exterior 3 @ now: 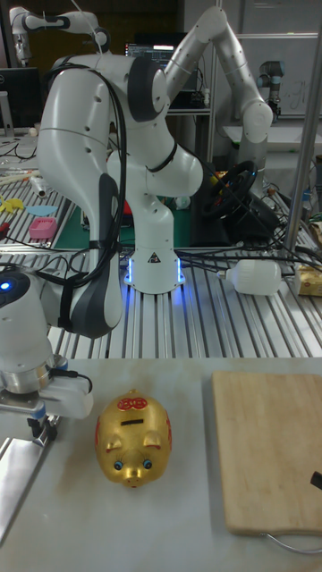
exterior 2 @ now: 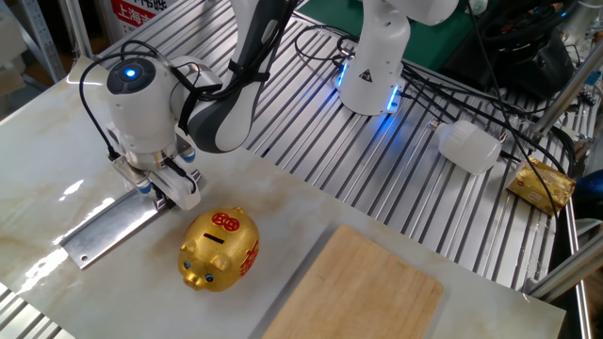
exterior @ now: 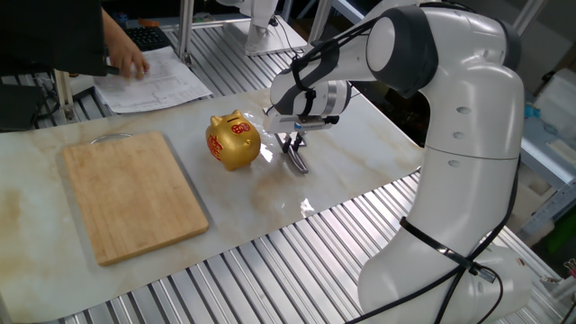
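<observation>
A flat silver metal piece with a small hole near its far end, blade-like (exterior 2: 108,229), reaches out from under my gripper (exterior 2: 171,194) in the second exterior view. It lies on or just above the marbled tabletop; which of the two is unclear. In the first exterior view the gripper (exterior: 292,144) points down over the metal piece (exterior: 297,160). The gripper's fingers are small and partly hidden, so their grip on the metal cannot be made out. Beside it stands a gold piggy bank (exterior: 233,141) with red markings, upright and apart from the gripper (exterior 3: 40,426).
A wooden cutting board (exterior: 133,196) with a wire handle lies flat past the piggy bank. Papers (exterior: 155,83) and a person's hand (exterior: 125,49) are at the far table edge. Bare tabletop (exterior: 261,211) shows on the near side of the piggy bank.
</observation>
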